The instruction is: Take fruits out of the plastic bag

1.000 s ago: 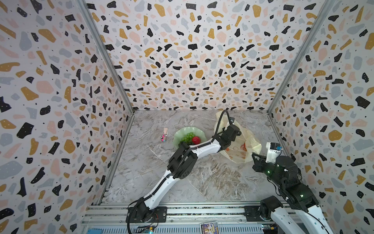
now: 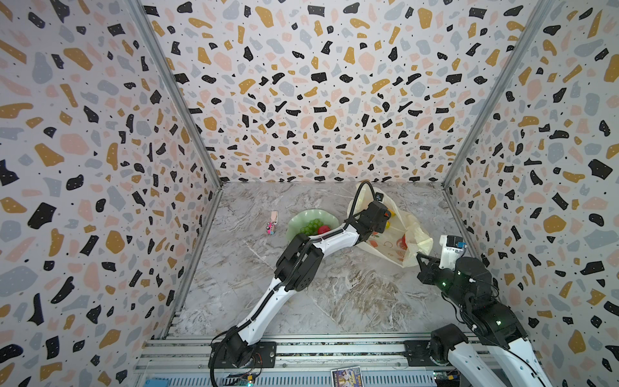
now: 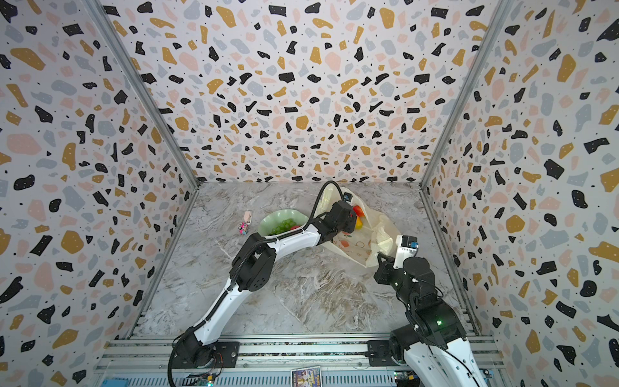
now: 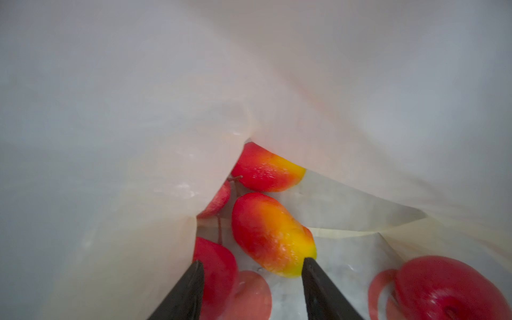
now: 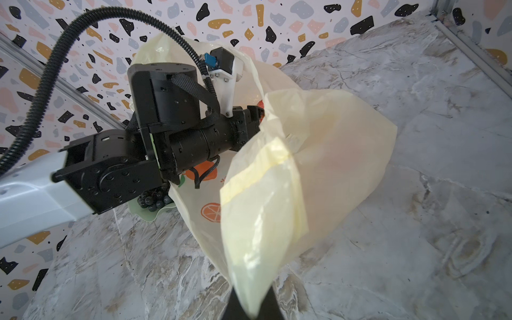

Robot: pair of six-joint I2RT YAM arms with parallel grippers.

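Note:
My left gripper reaches into the cream plastic bag (image 5: 330,138), its fingers parted with nothing between them. In the left wrist view a red-yellow mango (image 4: 272,232) lies just beyond the fingertips, a second red-yellow fruit (image 4: 269,170) behind it, red fruits (image 4: 213,272) at left and another (image 4: 448,290) at lower right; some are partly hidden by plastic. My right gripper is shut on the bag's folded edge, holding it at the right.
A pale green bowl (image 2: 296,222) with green grapes (image 2: 312,225) and a red fruit stands left of the bag. A small pink item (image 2: 271,225) lies farther left. The front of the marble table (image 2: 258,296) is largely clear.
My left gripper has shifted a little toward the back left within the bag, whose opening has moved slightly with it. The right arm stays put.

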